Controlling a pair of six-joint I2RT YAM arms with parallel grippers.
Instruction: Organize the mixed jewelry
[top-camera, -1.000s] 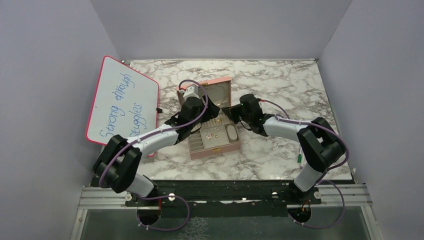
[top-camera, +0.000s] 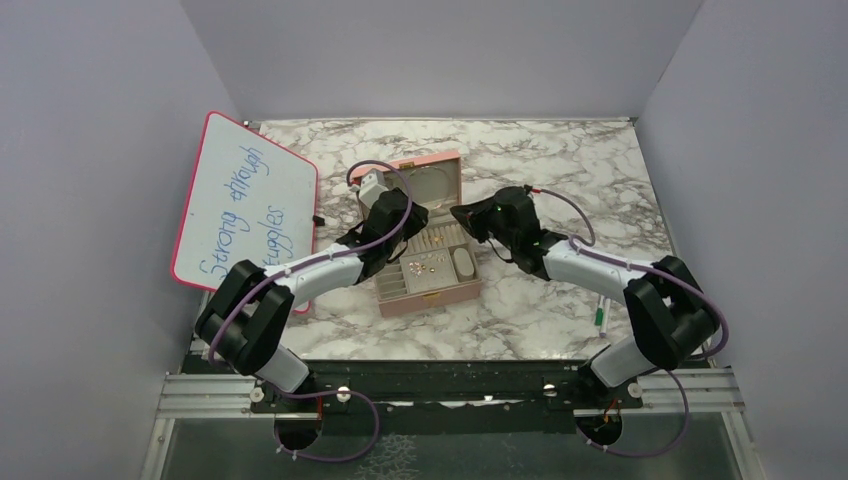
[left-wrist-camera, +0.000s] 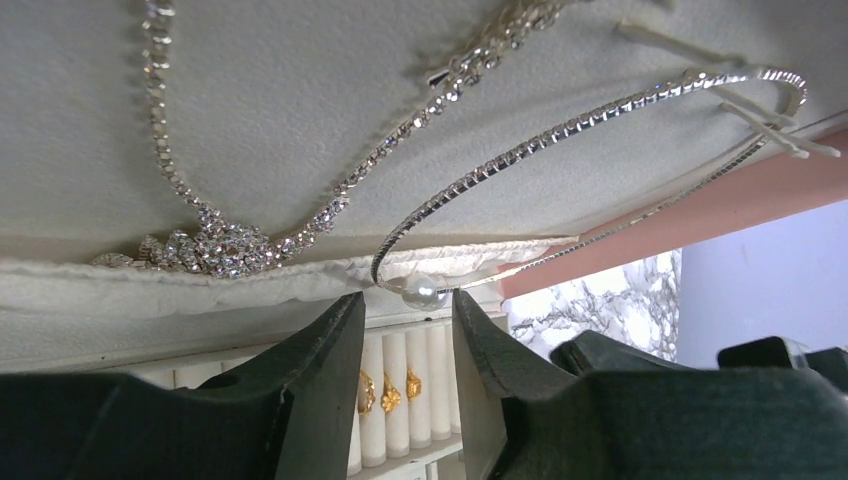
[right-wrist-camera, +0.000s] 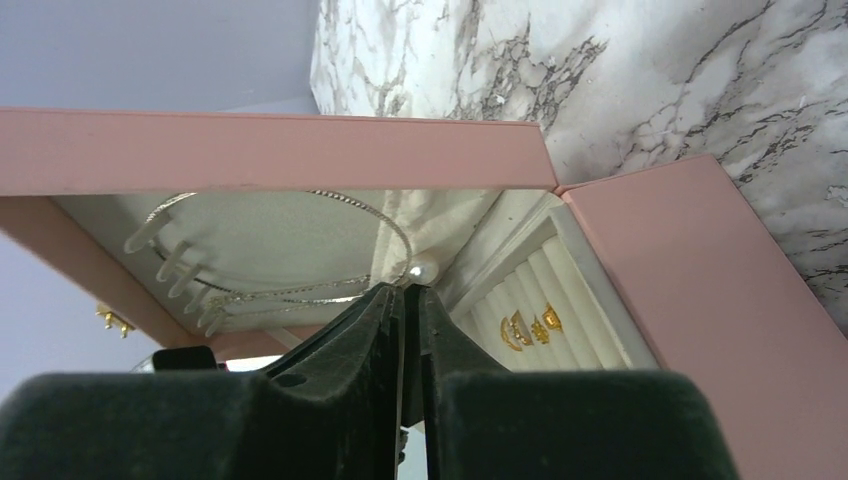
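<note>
The open pink jewelry box (top-camera: 428, 301) has necklaces on its lid panel: a sparkling crystal one (left-wrist-camera: 240, 248) and a chain with a pearl pendant (left-wrist-camera: 424, 293), hung from white hooks (right-wrist-camera: 180, 258). My left gripper is at the lid beside the pearl, fingertips slightly apart; whether they grip anything is unclear. My right gripper is at the box's right, its fingertips close together just below the pearl in the right wrist view. Gold rings (right-wrist-camera: 540, 332) sit in ring rolls; small pieces (top-camera: 420, 268) lie in the front tray.
A whiteboard (top-camera: 245, 200) lies left of the box. Markers (top-camera: 600, 312) lie at the right front. The marble table (top-camera: 560, 150) is clear behind and right of the box.
My right arm has moved back to the right, away from the box's middle. My left gripper has shifted slightly left.
</note>
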